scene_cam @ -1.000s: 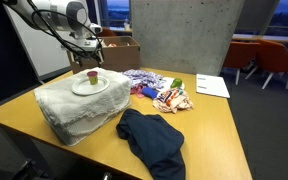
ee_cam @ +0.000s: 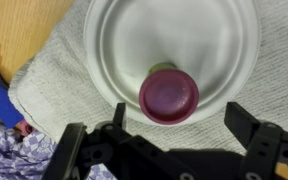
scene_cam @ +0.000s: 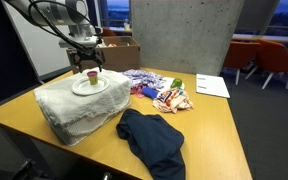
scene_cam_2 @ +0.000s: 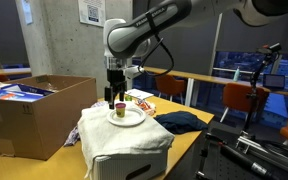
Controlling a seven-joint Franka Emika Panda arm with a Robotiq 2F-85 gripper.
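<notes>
A small cup (ee_cam: 169,96), maroon at the top with a greenish-yellow lower part, stands on a white plate (ee_cam: 109,50). The plate rests on a box draped with a light grey cloth (scene_cam: 84,125). Above the cup hangs my gripper, pointing down with its fingers spread wide and nothing held. From the wrist, the cup's round maroon top shows between and just ahead of the fingertips. In exterior view 2 the cup (scene_cam_2: 120,110) is upright, just below the gripper (scene_cam_2: 118,97).
A dark folded cloth (scene_cam: 152,143) lies on the table beside the draped box. Patterned and coloured cloths (scene_cam: 172,98) are heaped behind it. A large cardboard box (scene_cam_2: 39,118) stands at the left in exterior view 2. Right of the cloths the table (scene_cam: 214,130) is clear but for a flat white sheet towards the back.
The arm has shifted only slightly and looks a little lower over the cup. Cup, plate and cloths have stayed where they were.
</notes>
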